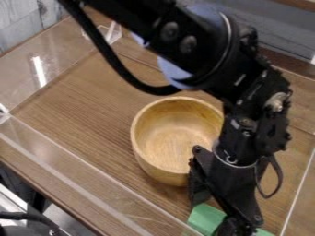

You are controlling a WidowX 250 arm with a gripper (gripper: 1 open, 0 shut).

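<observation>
The black gripper (pixel 227 207) hangs low at the right of the camera view, its fingertips down over a green object (pixel 207 219) at the bottom edge, partly hiding it. Whether it holds the green object cannot be told. A pale wooden bowl (pixel 167 134) sits just left of and behind the gripper, its right part partly covered by the arm.
The wooden tabletop (pixel 87 120) is clear to the left of the bowl. Clear panels run along the left and front edges. A dark cable lies at the lower left, beyond the table's edge.
</observation>
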